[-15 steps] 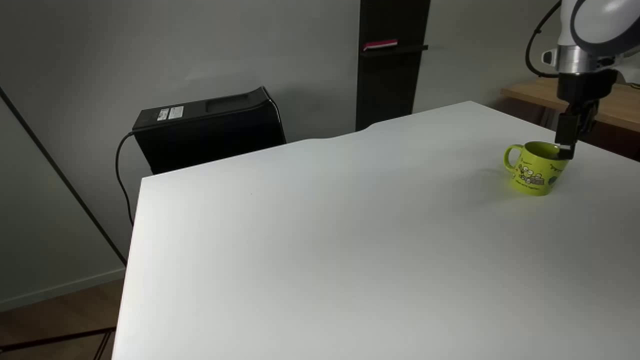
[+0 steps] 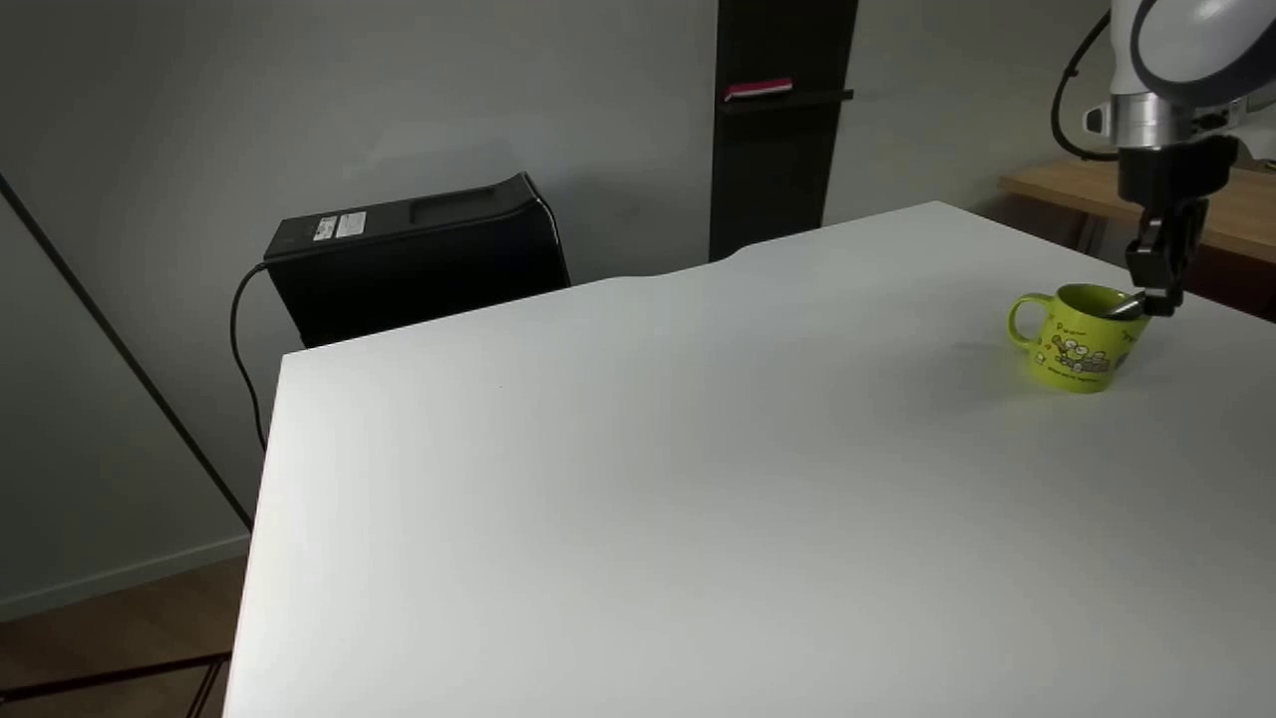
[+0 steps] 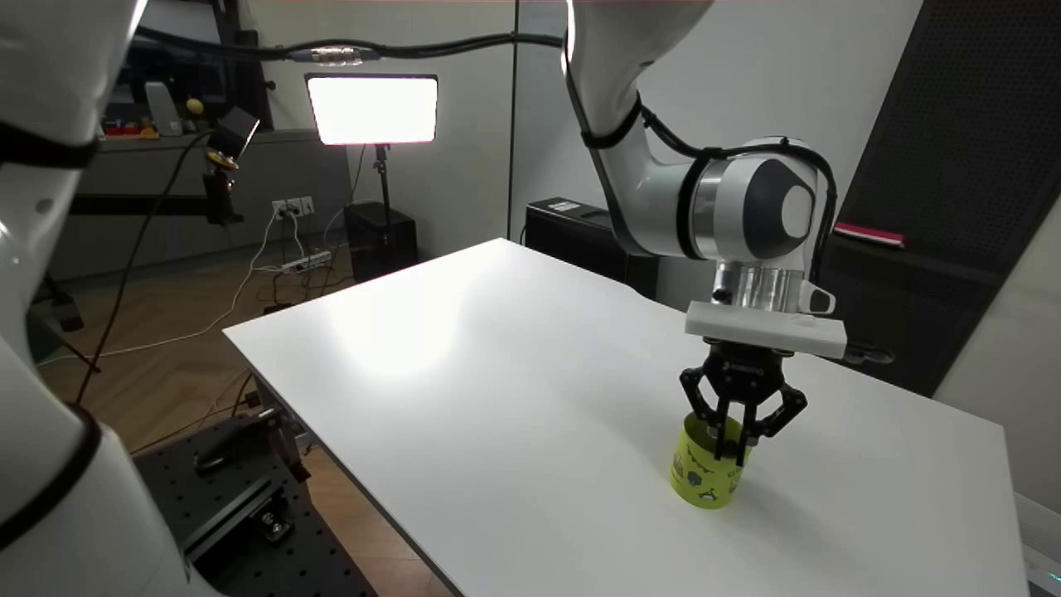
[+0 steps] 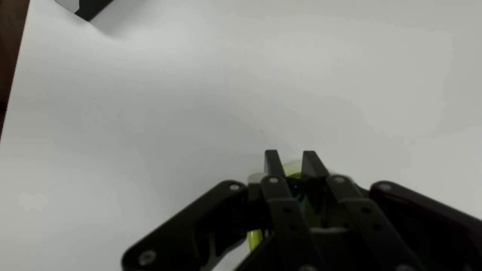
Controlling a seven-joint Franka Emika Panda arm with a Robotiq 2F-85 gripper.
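A yellow-green mug (image 2: 1073, 347) with printed cartoons stands on the white table at the right in exterior view 1, its handle turned left. Over its rim, on the side away from the handle, is my gripper (image 2: 1157, 301), pointing down. A slim silvery piece (image 2: 1126, 306), perhaps a utensil, slants from the fingertips into the mug; its lower end is hidden. In exterior view 2 the gripper (image 3: 730, 454) has its fingers close together in front of the mug (image 3: 703, 476). From the wrist, the narrowly parted gripper covers most of the mug (image 4: 254, 239).
Bare white table (image 2: 670, 479) stretches widely to the left of the mug. The table's far edge lies behind it, with a black box-shaped unit (image 2: 419, 251) beyond. A wooden bench (image 2: 1065, 191) is past the right back edge.
In exterior view 1 my gripper has shifted slightly right. The mug has moved a little right and turned slightly. The silvery piece now shows at the rim, where the fingers were before.
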